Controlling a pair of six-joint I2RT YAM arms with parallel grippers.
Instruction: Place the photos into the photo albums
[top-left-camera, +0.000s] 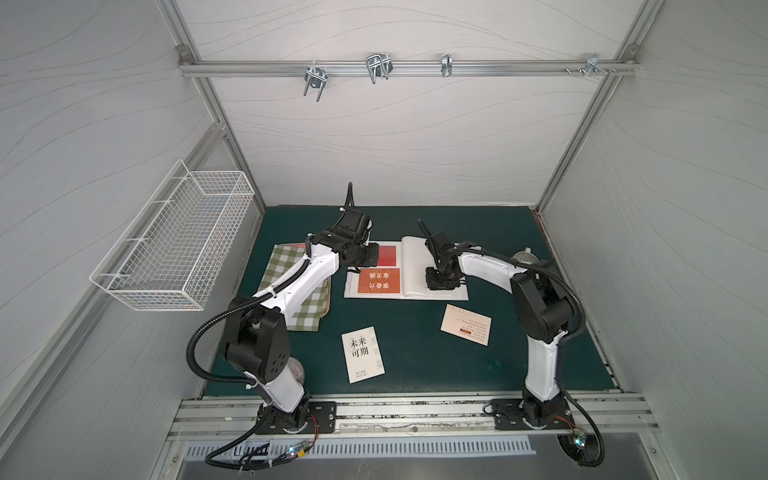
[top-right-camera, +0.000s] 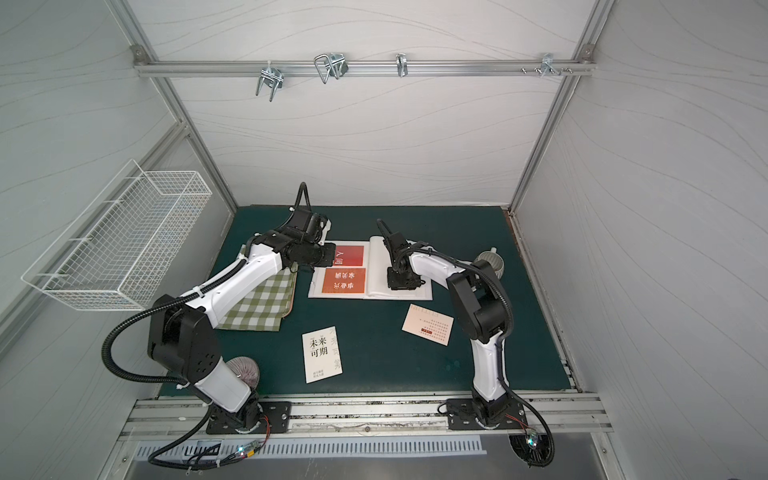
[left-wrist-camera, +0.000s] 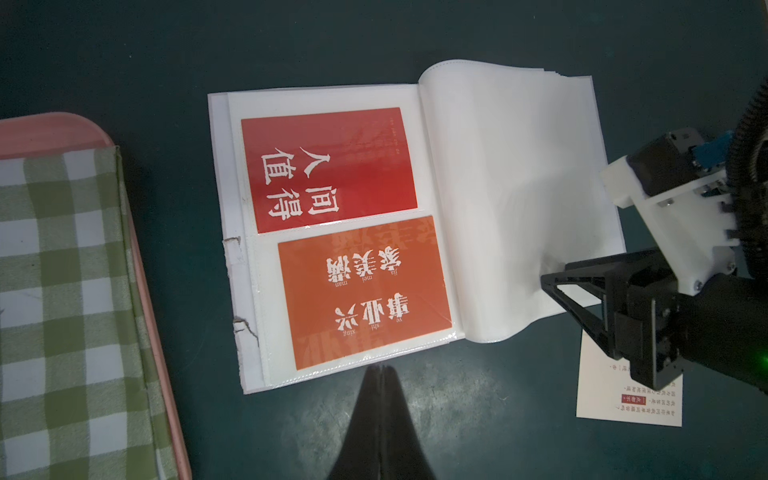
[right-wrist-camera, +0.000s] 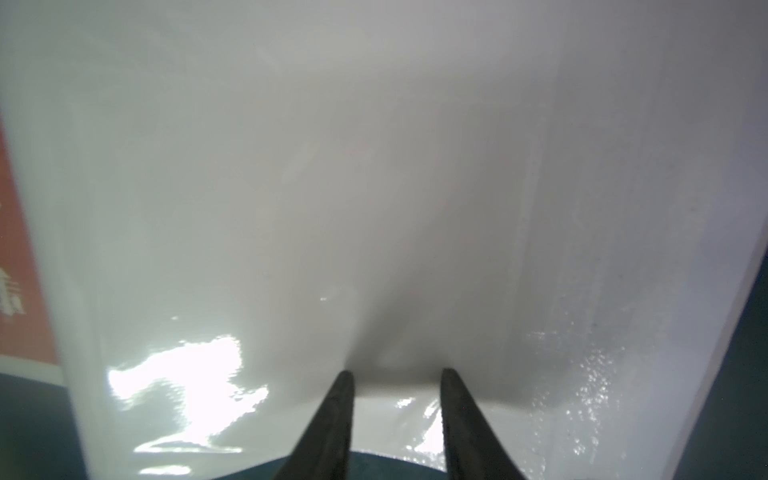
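An open photo album (left-wrist-camera: 520, 160) lies mid-table, a red photo (left-wrist-camera: 328, 168) and an orange photo (left-wrist-camera: 364, 292) under clear sleeves on its left page. My right gripper is low over the blank right page near its front edge, fingers part open with only page showing between them. My left gripper hovers above the album's left side, shut, nothing between its fingers. Two loose cards lie in front of the album: a white card with black characters (top-left-camera: 363, 354) and a pale pink card (top-left-camera: 465, 325).
A pink tray with a green checked cloth (top-left-camera: 284, 272) is left of the album. A white wire basket (top-left-camera: 172, 240) hangs on the left wall. A round object sits behind the right arm. The front middle of the table is mostly clear.
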